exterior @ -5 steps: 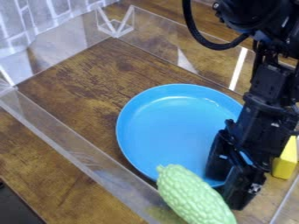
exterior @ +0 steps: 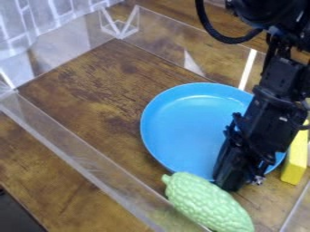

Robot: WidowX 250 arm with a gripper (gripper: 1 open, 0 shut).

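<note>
My black gripper (exterior: 240, 168) reaches down from the upper right onto the right part of a blue plate (exterior: 182, 127), its fingertips low near the plate's front right; whether it holds anything is hidden. A pale green bumpy vegetable (exterior: 204, 201), like a bitter melon, lies at the front, beside the plate's near rim. A yellow block (exterior: 295, 163) sits at the right, partly behind the gripper.
Clear low walls (exterior: 67, 159) enclose the wooden floor (exterior: 79, 86). The left and back-left floor is free. A pale tiled surface (exterior: 36, 23) lies beyond the back left, and a black cable loops overhead.
The blue plate has shifted to the right, and my gripper has moved slightly up and changed its pose. The green vegetable has shifted slightly at most.
</note>
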